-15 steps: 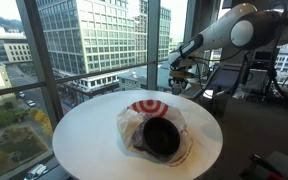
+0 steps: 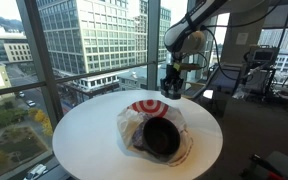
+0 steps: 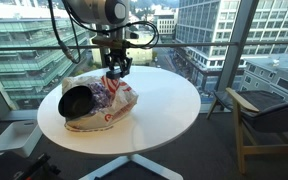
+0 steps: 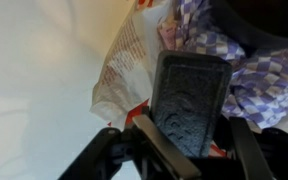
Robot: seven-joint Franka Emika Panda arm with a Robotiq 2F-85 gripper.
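My gripper is shut on a dark, rounded rectangular block (image 4: 189, 98), which stands out between its fingers in the wrist view. What the block is, I cannot tell. Behind it in that view lie a white and red plastic bag (image 4: 119, 85) and a blue-and-white checked cloth (image 4: 264, 85). From outside, the gripper (image 2: 170, 90) hangs above the far side of the round white table, over or just behind the bag (image 2: 130, 122). A black round pot or bowl (image 2: 162, 138) lies tilted with its opening showing, on the bag.
The white round table (image 2: 89, 135) has wide clear room on its left in exterior view 1. A wooden chair with dark cushions (image 3: 269, 115) stands apart at the right in exterior view 2. Large windows surround the area.
The arm has come nearer the table and the exterior view 1 camera, with the gripper shifting slightly left and down. Bag and black pot have stayed still.
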